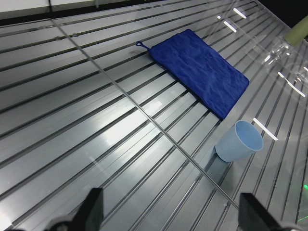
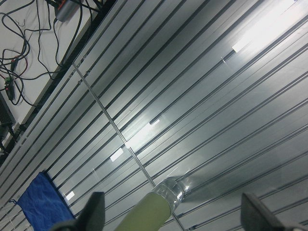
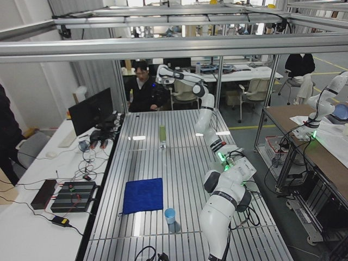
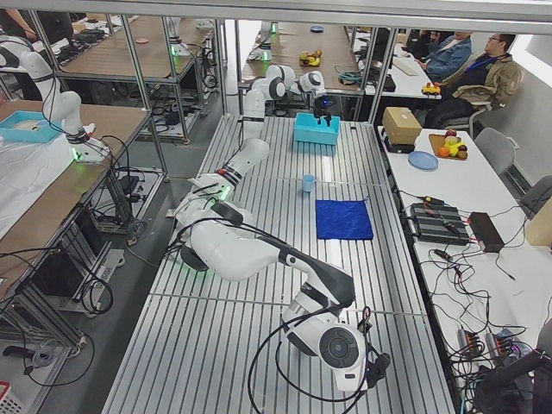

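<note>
A light blue cup (image 3: 169, 216) stands on the slatted table beside a folded blue cloth (image 3: 142, 196), both also in the left wrist view. A green cylinder with a clear base (image 3: 162, 136) stands farther along the table. In the left wrist view my left gripper is over bare table, apart from the cup, fingers spread with nothing between. In the right wrist view my right gripper is above the green cylinder (image 2: 144, 216), fingers spread.
A light blue bin (image 4: 316, 129) sits at the table's far end in the right camera view. A side desk (image 3: 32, 234) holds a monitor, cables and electronic boxes. Much of the table surface is clear.
</note>
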